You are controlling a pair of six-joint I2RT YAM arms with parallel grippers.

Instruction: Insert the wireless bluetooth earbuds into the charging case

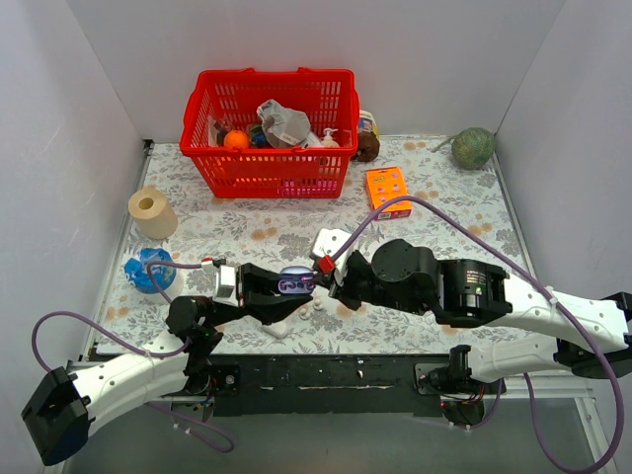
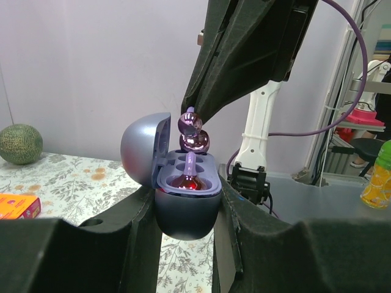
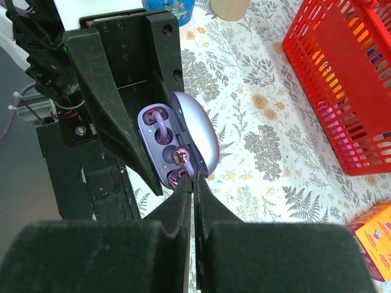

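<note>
My left gripper is shut on the charging case [image 2: 188, 210], holding it above the table with its rounded lid [image 2: 137, 149] open. One shiny purple earbud [image 3: 160, 119] sits in a slot, its stem showing. The second earbud is at the other end of the case, its shiny parts stacked above the rim in the left wrist view; it does not look flush. My right gripper is shut, its fingertips against this earbud's stem. Whether the stem is pinched between them or only touched cannot be made out.
A red basket [image 1: 267, 178] stands at the back, an orange box [image 1: 387, 188] to its right. A paper roll [image 1: 153, 212] and a blue-wrapped item [image 1: 148, 272] are at the left. A small white object [image 1: 277, 329] lies under the arms.
</note>
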